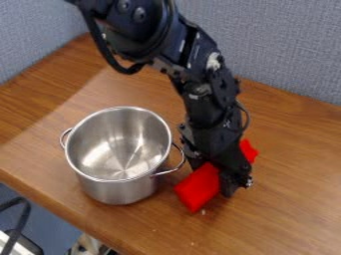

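Note:
My black gripper is low at the centre of the camera view, just right of a steel pot with two side handles, and is shut on a red block that sits at or just above the wooden table. The red block's far end shows behind the gripper on the right, partly hidden by it.
The table is clear at the right and at the back left. Grey walls stand along the back. Dark cables lie at the lower left edge, near the table's front.

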